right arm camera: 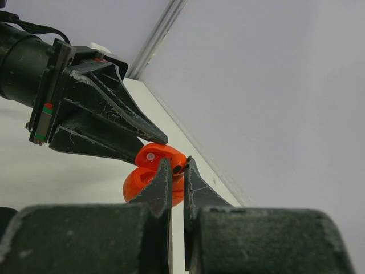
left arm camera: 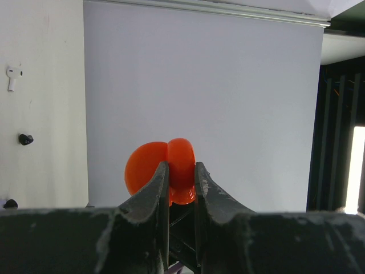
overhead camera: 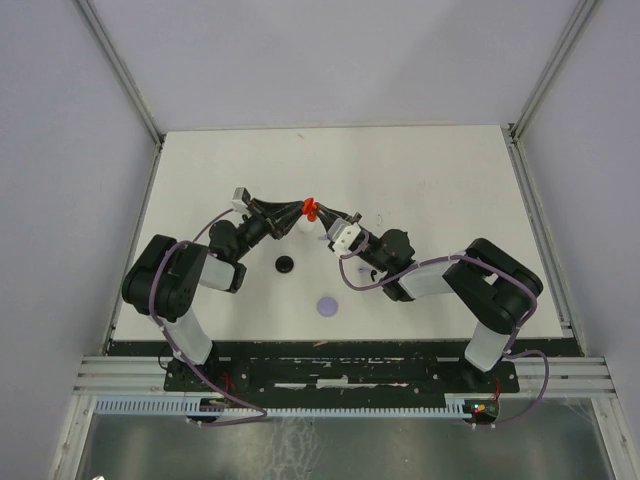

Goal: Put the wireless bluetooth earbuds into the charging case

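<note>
A red charging case [overhead camera: 311, 208] is held above the table, its lid open, its two rounded halves showing in the left wrist view. My left gripper is shut on it. From the other side my right gripper meets the case, shut on a small red earbud [right arm camera: 181, 160] with a dark tip. The earbud lies against the opened case [right arm camera: 132, 187]; fingers and case cover how deep it sits. The left gripper's fingers [right arm camera: 145, 130] clasp the case's upper left in the right wrist view.
Below on the white table are a black round case [overhead camera: 284, 264], a purple round case [overhead camera: 327, 306] and a white case [overhead camera: 306, 226]. A white earbud [left arm camera: 13, 74] and a black earbud [left arm camera: 25, 139] lie loose. The far table is mostly clear.
</note>
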